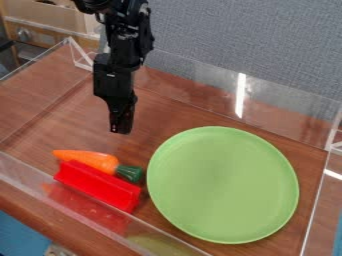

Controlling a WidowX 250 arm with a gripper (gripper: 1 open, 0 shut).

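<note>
My black gripper (118, 118) hangs above the wooden table, behind an orange carrot (86, 160) with a green top. Whether its fingers are open or shut is hard to make out. The carrot lies just behind a red block (96, 186), with its green end close to the left side of a large green plate (222, 185).
A clear plastic wall (241, 95) borders the work area, with a grey partition behind it. The table's middle and back left (54, 100) are bare wood. A wooden crate sits beyond the far left corner.
</note>
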